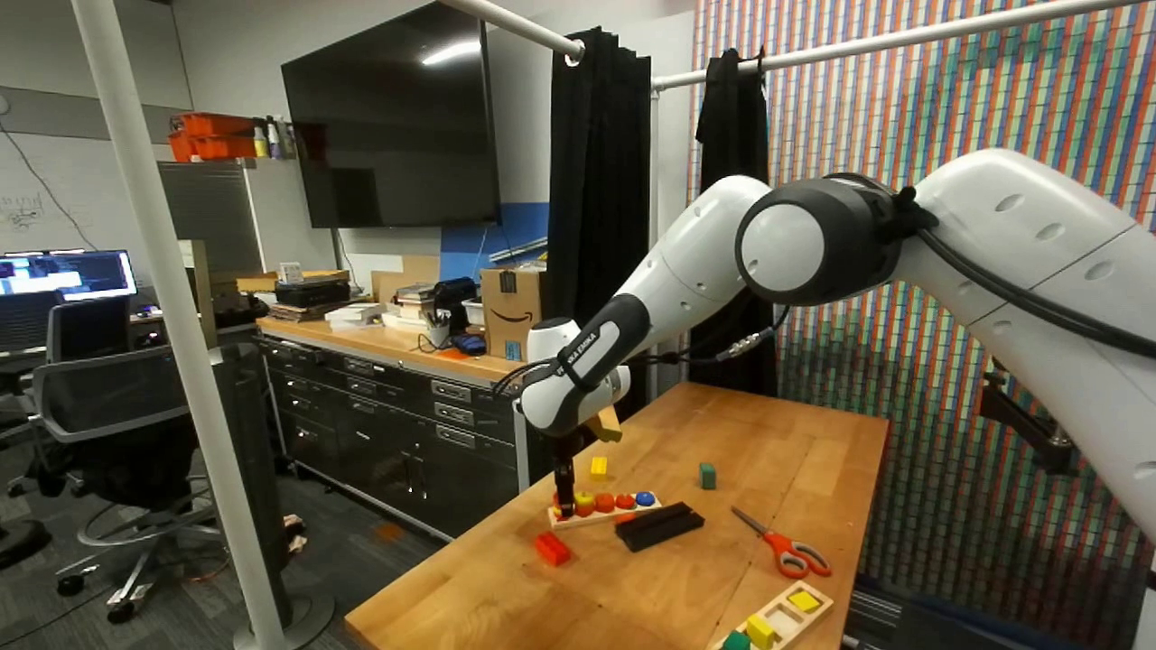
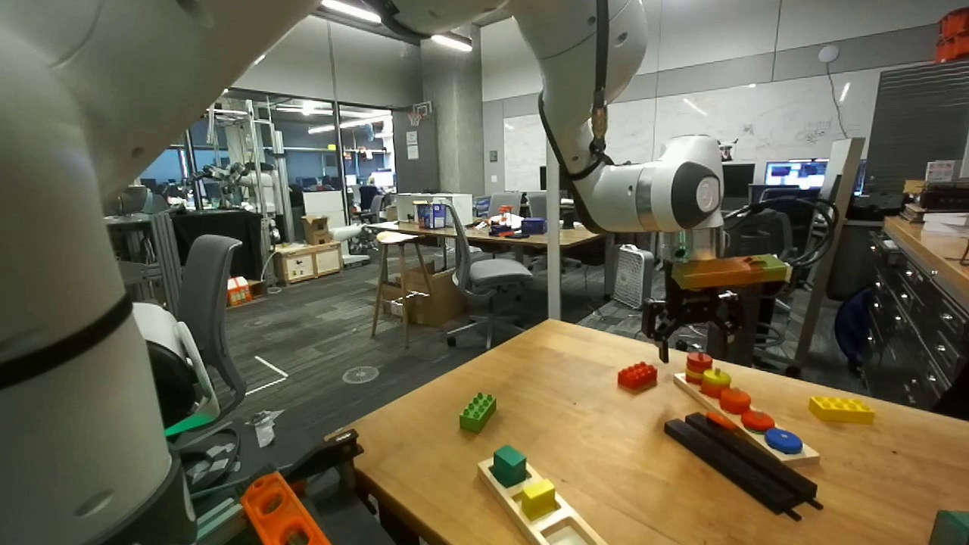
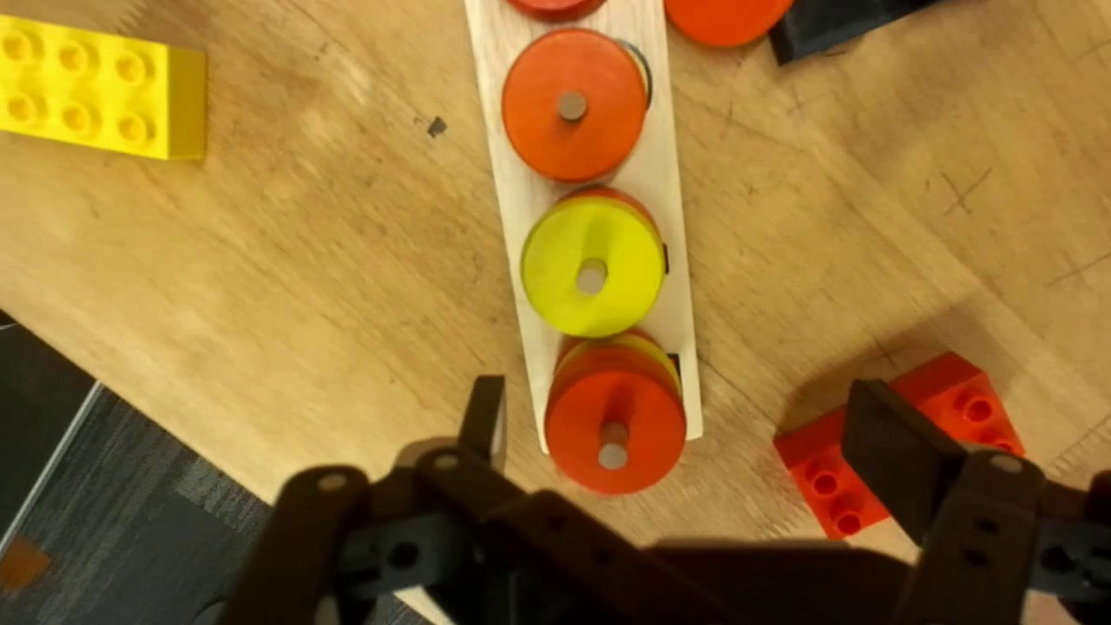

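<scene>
A pale wooden peg board [image 3: 667,177] carries a row of coloured discs. On its end peg sits a stack topped by a red disc [image 3: 599,417], and beside that are a yellow disc [image 3: 562,266] and an orange disc [image 3: 542,109]. My gripper is open above this end of the board, its fingers wide apart and nothing held between them. In the wrist view the left finger [image 3: 484,417] appears left of the red-topped stack, while the right one overlaps the red brick [image 3: 818,484]. A blue disc [image 2: 783,441] sits at the board's other end.
Black bars [image 2: 740,463] lie alongside the board, with an orange disc [image 3: 719,16] next to them. A yellow brick [image 3: 104,88] is on the other side. Scissors [image 1: 797,552] and a wooden block tray [image 1: 818,607] lie farther off; bare table separates them.
</scene>
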